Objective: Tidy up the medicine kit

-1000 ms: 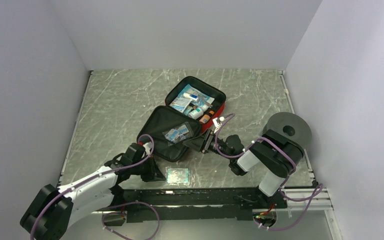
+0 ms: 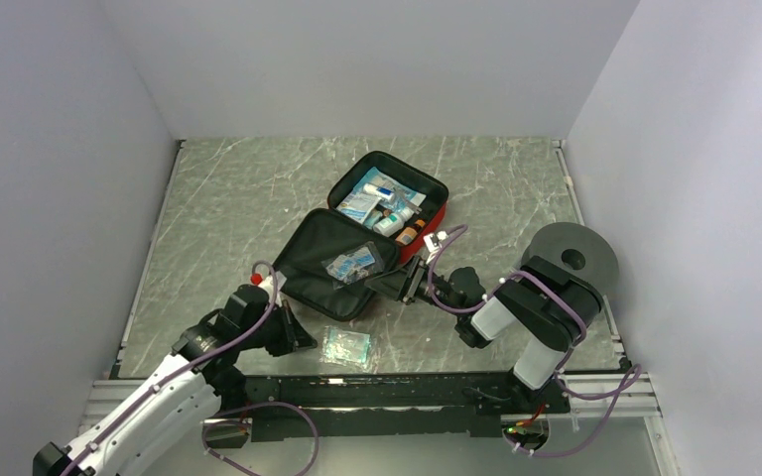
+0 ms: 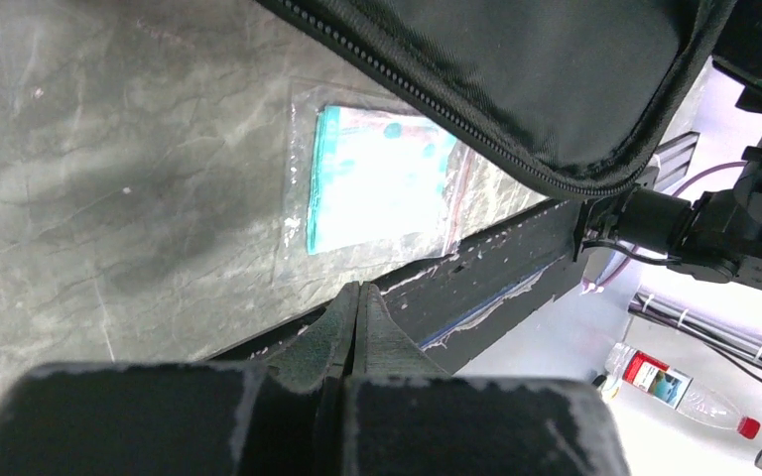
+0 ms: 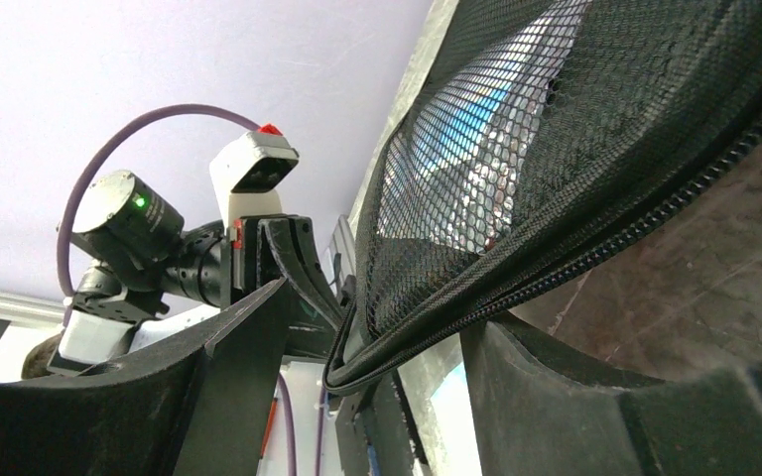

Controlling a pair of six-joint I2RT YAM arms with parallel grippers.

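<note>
The open medicine kit holds packets and small bottles in its red-sided base (image 2: 437, 210). Its black lid (image 2: 308, 248) lies folded toward the front, with blue-and-white packets (image 2: 355, 262) by its mesh pocket. A clear bag with a pale turquoise packet (image 3: 377, 178) lies flat on the table in front of the lid. My left gripper is shut beside this bag, nothing visible between its fingertips. At the lid's right edge, my right gripper has its fingers spread, one on each side of the zippered rim (image 4: 516, 288).
A dark grey round object (image 2: 573, 238) appears at the right, partly covered by the right arm. The table's front edge (image 3: 427, 288) runs close to the bag. Bare table (image 2: 228, 188) stretches to the left and behind the kit.
My left gripper has drawn back slightly to the left, and the clear bag has shifted a little left too. The right arm and the kit look unchanged.
</note>
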